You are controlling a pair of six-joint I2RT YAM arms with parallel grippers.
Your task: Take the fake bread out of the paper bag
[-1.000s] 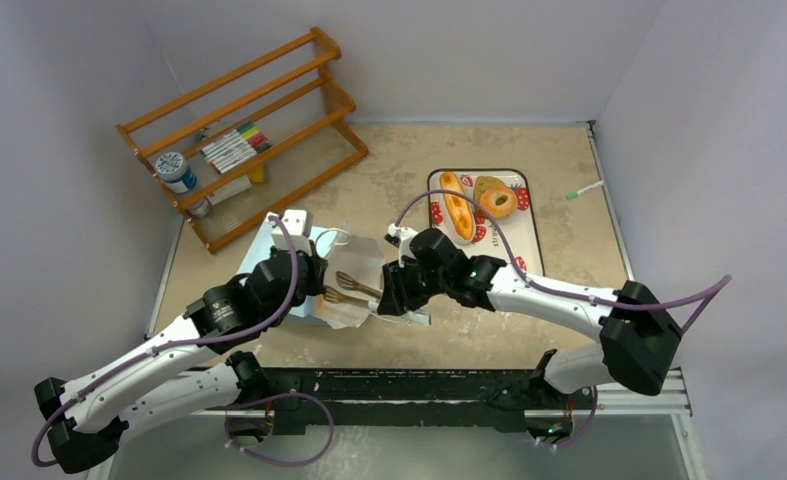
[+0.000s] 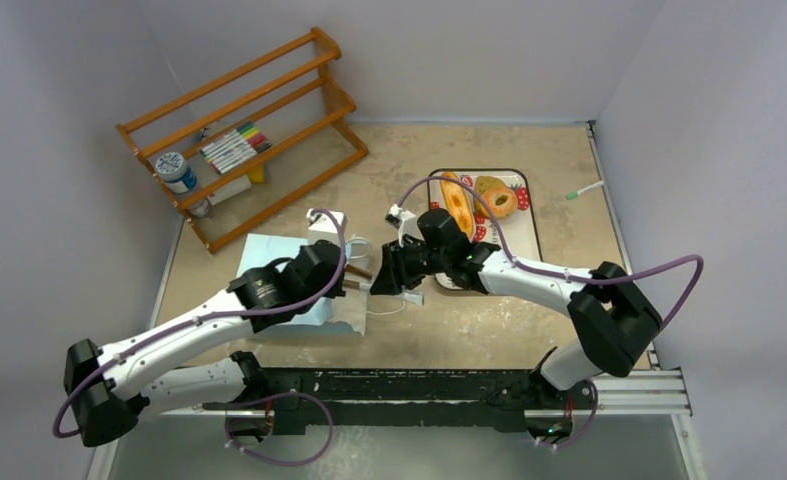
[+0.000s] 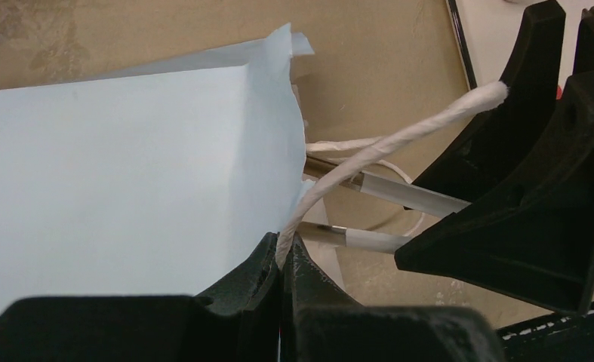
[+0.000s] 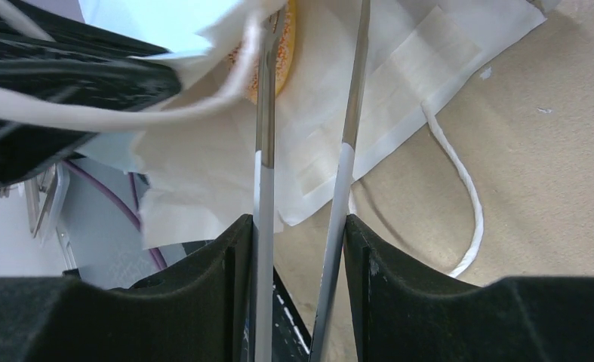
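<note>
The pale blue paper bag (image 3: 143,173) lies on its side, its mouth facing right. My left gripper is shut on its white rope handle (image 3: 384,151) at the upper edge of the mouth. Metal tongs (image 4: 352,98) with white-wrapped ends lie along the inner sides of my right gripper's spread fingers (image 4: 233,260). That right gripper stands open, a tong arm against each finger. The tongs reach into the bag mouth. Deep inside, a yellow-orange bread (image 4: 287,49) shows partly behind one tong arm; its far side is hidden.
A tray (image 2: 514,240) at the right carries several pieces of fake bread (image 2: 499,202). A wooden rack (image 2: 284,145) with pens and a jar stands at the back left. Free tabletop lies right of the tray.
My left gripper has moved right with the bag handle, and the bag mouth has shifted over the tongs. The tong tips, visible earlier from above, are now hidden. The right gripper has moved only slightly.
</note>
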